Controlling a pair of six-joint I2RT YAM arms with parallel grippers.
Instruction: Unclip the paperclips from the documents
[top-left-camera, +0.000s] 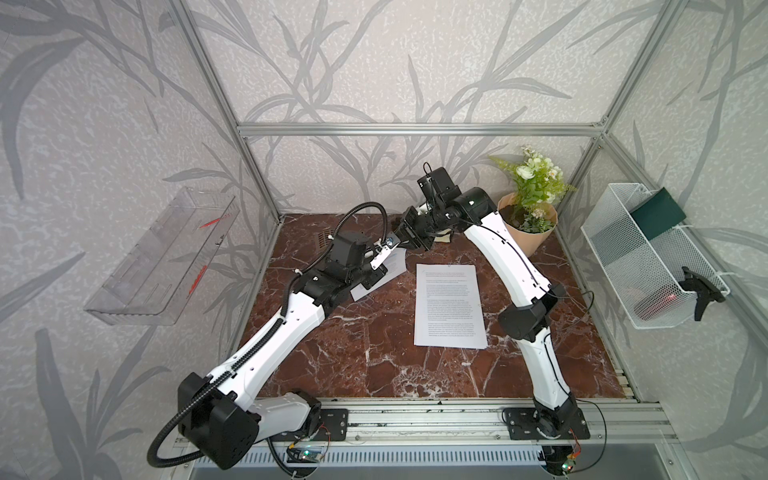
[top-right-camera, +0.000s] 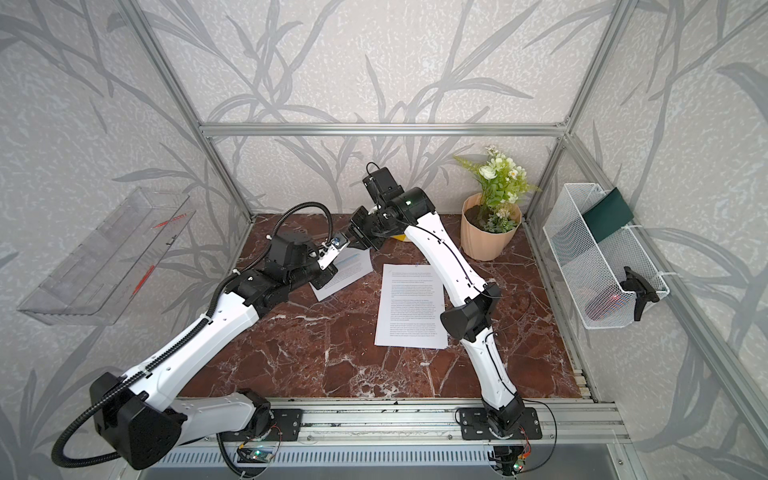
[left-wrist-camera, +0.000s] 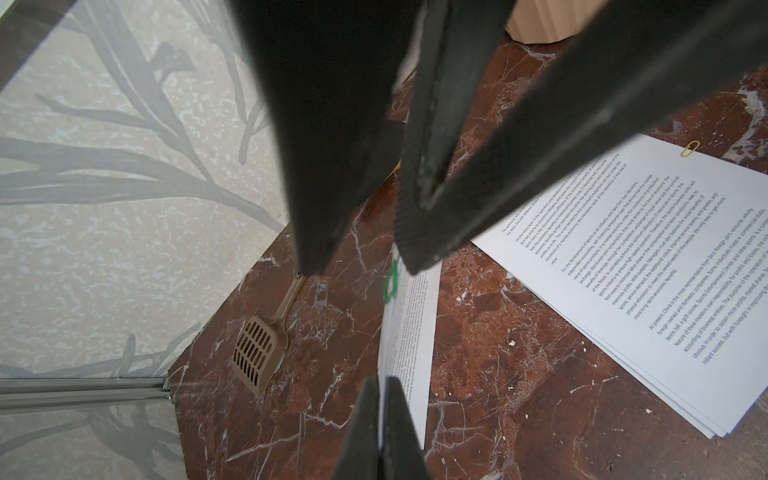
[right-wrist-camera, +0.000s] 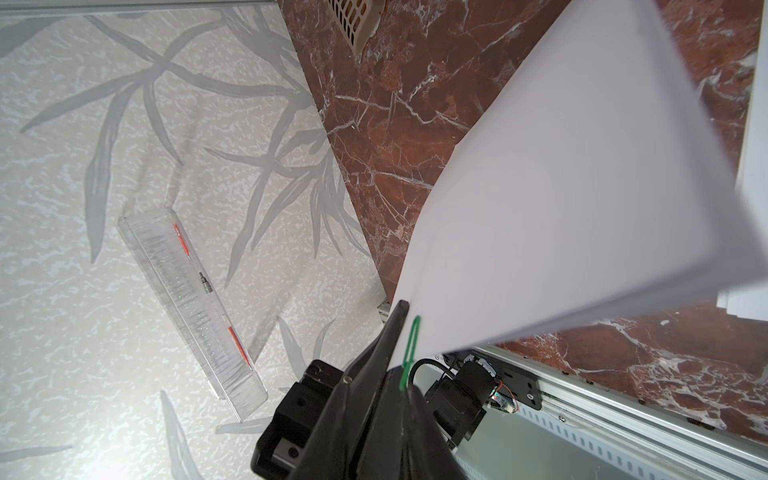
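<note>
The clipped document (right-wrist-camera: 552, 200) is lifted and bent off the table, with a green paperclip (right-wrist-camera: 411, 344) on its edge. In the left wrist view its sheets stand nearly edge-on, and my left gripper is shut on them. My right gripper hangs over the same edge with its fingertips apart. One of its fingers (left-wrist-camera: 416, 232) is right beside the green paperclip (left-wrist-camera: 390, 285); whether they touch I cannot tell. A second document (top-left-camera: 449, 308) lies flat on the table, a yellow paperclip (left-wrist-camera: 689, 149) at its edge.
A beige slotted scoop (left-wrist-camera: 260, 348) lies behind the lifted sheets. At the back right stands a potted plant (top-left-camera: 528, 216). A clear tray (top-left-camera: 172, 256) is on the left and a white mesh basket (top-left-camera: 640, 256) on the right. The table's front left is clear.
</note>
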